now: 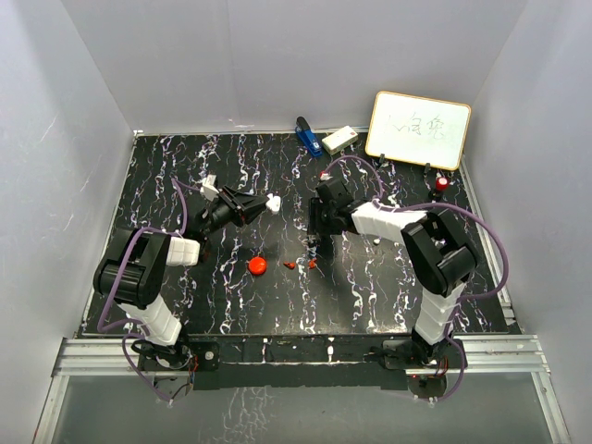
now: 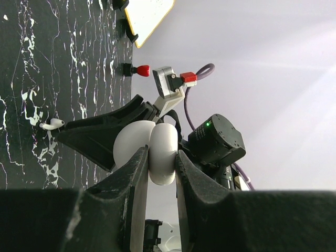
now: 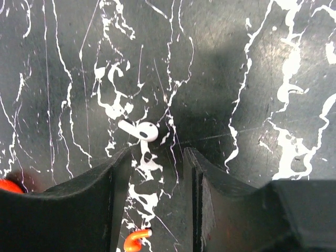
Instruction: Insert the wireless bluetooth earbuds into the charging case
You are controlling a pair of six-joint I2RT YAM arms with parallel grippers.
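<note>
My left gripper [image 1: 259, 205] is shut on the white charging case [image 1: 274, 203], held above the table; the left wrist view shows the case [image 2: 162, 152] with its lid open. My right gripper [image 1: 319, 222] points down over the table, part open with nothing visible between its fingers. Just beyond its fingertips, in the right wrist view, a white earbud [image 3: 147, 132] lies on the black marble table. A second small white piece [image 1: 376, 240] lies farther right in the top view, probably the other earbud.
A red round object [image 1: 257, 265] and small orange-red pieces [image 1: 289, 265] lie toward the front. A blue stapler [image 1: 307, 136], an eraser [image 1: 339, 140], a whiteboard [image 1: 417, 128] and a red-capped bottle [image 1: 441, 185] stand at the back and right.
</note>
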